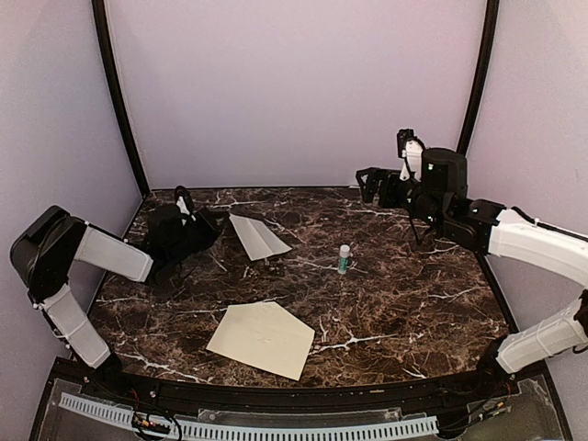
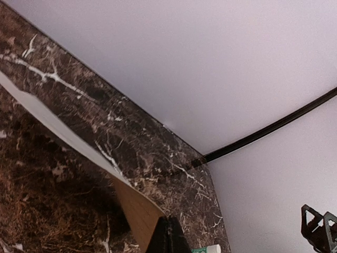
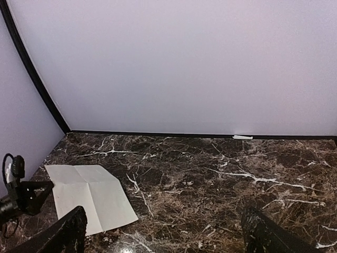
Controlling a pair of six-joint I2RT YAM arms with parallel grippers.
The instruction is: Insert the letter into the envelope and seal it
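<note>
The white letter (image 1: 259,237), with fold creases across it, stands tilted up off the table at the back left, one edge raised. At that raised edge is my left gripper (image 1: 222,220), shut on the paper; in the left wrist view the letter (image 2: 79,137) runs edge-on down to the closed fingertips. From the right wrist view, the letter (image 3: 95,197) shows two creased panels beside the left gripper. The cream envelope (image 1: 264,340) lies flat at the front centre, its pointed side toward the back. My right gripper (image 1: 365,186) hangs open and empty above the back right.
A glue stick (image 1: 344,260) with a white cap and green body stands upright right of the letter. The marble table (image 1: 413,312) is bare on its right side. White walls (image 1: 294,92) close the back and sides.
</note>
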